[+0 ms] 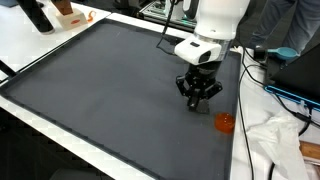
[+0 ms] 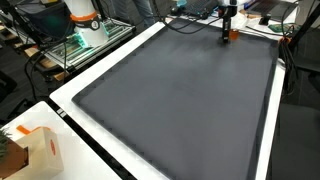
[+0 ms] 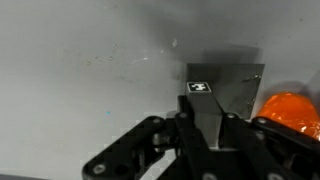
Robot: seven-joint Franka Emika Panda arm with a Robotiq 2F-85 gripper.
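Observation:
A narrow grey piece [image 3: 207,112], with a small black-and-white marker tag [image 3: 199,87] on its end, stands between the fingers in the wrist view. My gripper [image 1: 193,104] is shut on it, low over the right part of the dark tabletop. Just beyond the piece lies a flat dark square [image 3: 240,82]; whether the two touch cannot be told. An orange rounded object [image 3: 290,108] is close beside the square, also seen as an orange object [image 1: 224,122] right of the gripper.
Crumpled white plastic [image 1: 274,142] and black cables lie off the table's right edge. Most of the tabletop is bare. Another robot arm [image 2: 92,28] and a beige box [image 2: 52,150] are outside the tabletop.

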